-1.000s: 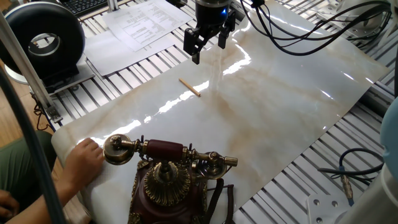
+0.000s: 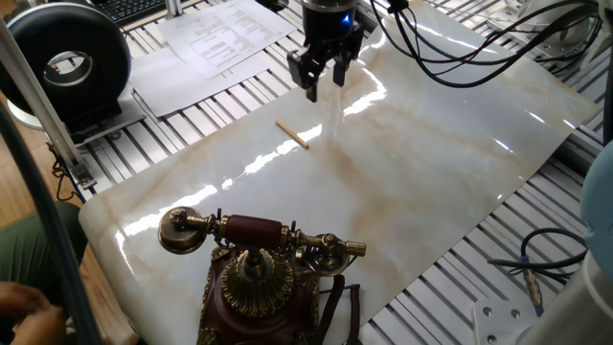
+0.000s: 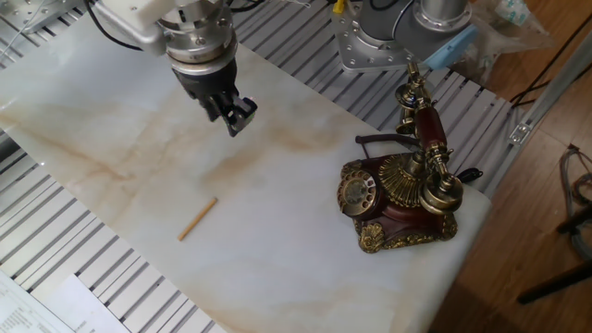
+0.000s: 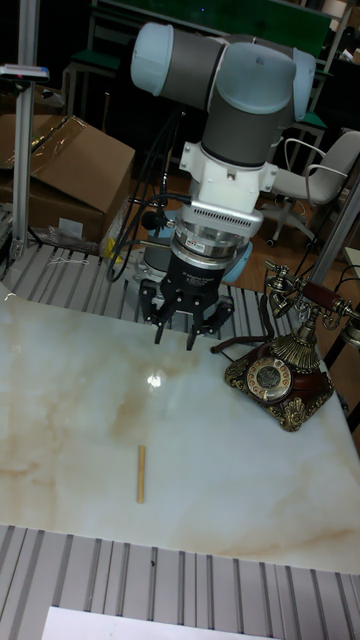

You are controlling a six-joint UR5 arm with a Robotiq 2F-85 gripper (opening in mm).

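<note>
My gripper (image 2: 326, 90) hangs above the marbled sheet (image 2: 421, 153), clear of everything on it. In exterior view 3 a gap shows between the two black fingers of the gripper (image 4: 176, 343), and nothing is in it; it is open. A thin tan stick (image 2: 292, 134) lies flat on the sheet, apart from the gripper. An ornate dark red and brass telephone (image 3: 407, 199) stands near one end of the sheet, its handset (image 3: 430, 129) resting on the cradle.
Papers (image 2: 213, 43) lie on the slatted table beside the sheet. Black cables (image 2: 460, 67) loop near the arm. A large black ring-shaped object (image 2: 96, 57) stands at one edge. Between the stick and the telephone the sheet is bare.
A person's hand beside the telephone has drawn back off the sheet. The gripper has shifted slightly in exterior view 1, and its fingertips look a little closer together. Stick and telephone have not moved.
</note>
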